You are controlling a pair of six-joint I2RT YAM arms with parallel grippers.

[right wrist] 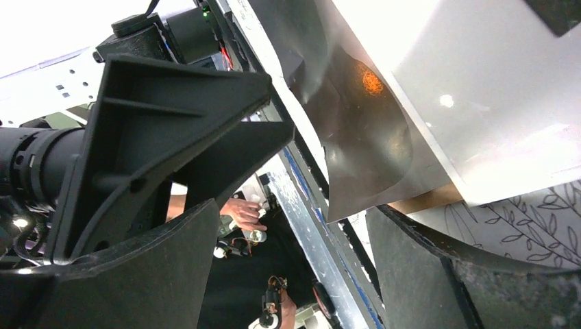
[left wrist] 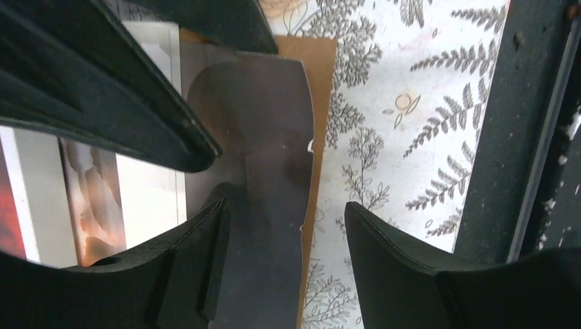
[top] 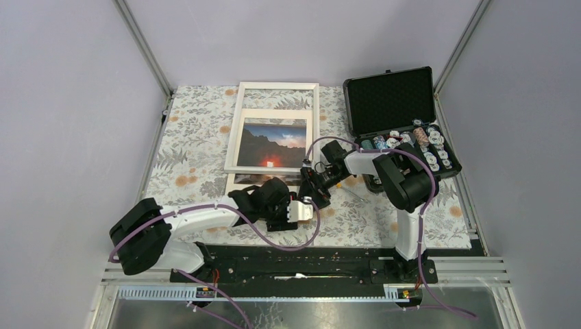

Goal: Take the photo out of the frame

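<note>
The white frame (top: 236,140) lies flat on the patterned cloth, a sunset photo (top: 273,147) showing through it. A dark, glossy photo sheet (left wrist: 253,137) sticks out past the frame's near side, over brown backing (left wrist: 319,65). My left gripper is open above this sheet's near edge, its fingers apart and nothing held. In the right wrist view the sheet (right wrist: 363,130) bends and its corner reaches down close to my open right gripper; contact there cannot be told. The two grippers are close together, partly hiding the sheet from above.
An open black case (top: 390,103) with poker chips stands at the back right, behind my right arm. A thin stick-like item (top: 351,192) lies right of the grippers. The cloth at left is clear; the table's dark front edge (top: 301,257) is close by.
</note>
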